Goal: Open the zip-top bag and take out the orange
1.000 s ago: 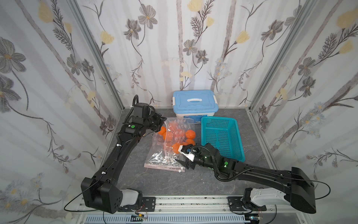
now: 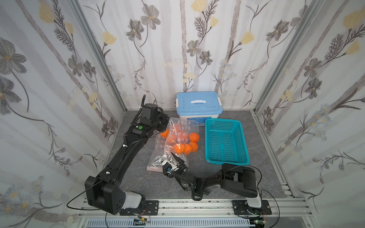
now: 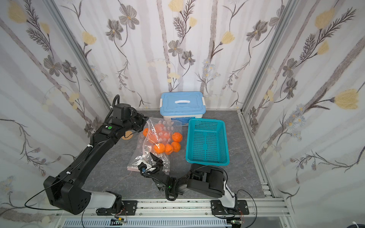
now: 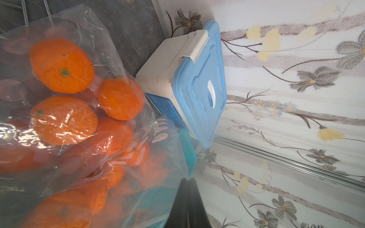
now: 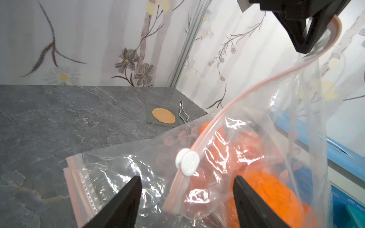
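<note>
Two overlapping clear zip top bags lie on the table's left half with several oranges inside. In the right wrist view the upper bag's pink-edged mouth is raised on one side, running up to my left gripper, whose shut fingers meet the upper bag's top corner. The left wrist view shows those fingertips together beside the film. My right gripper is part open, low before the mouth; a white zip slider shows between and beyond its fingers, apparently not gripped.
An empty teal basket stands right of the bags. Behind it is a blue-lidded box. A round tan disc lies left of the bags. The table's front left is bare.
My right gripper has swung left and toward the front and now faces the upper bag's mouth. The left arm shifted slightly, and the upper bag's top corner has stayed lifted.
</note>
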